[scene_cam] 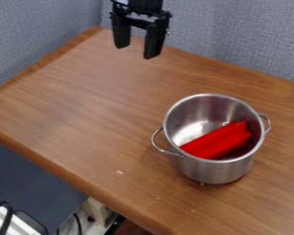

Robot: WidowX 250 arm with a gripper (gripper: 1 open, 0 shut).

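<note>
My black gripper [137, 44] hangs at the top centre, over the back of the table, open with nothing between its fingers. At the lower right a steel pot [205, 165] with two side handles stands on the wooden table [76, 101]. A red, elongated object [213, 139] lies inside the pot, well away from my gripper.
Grey padded walls [235, 37] border the table at the back and left. The middle and left of the tabletop are clear. Beyond the front-left edge are a dark grey surface and some cables.
</note>
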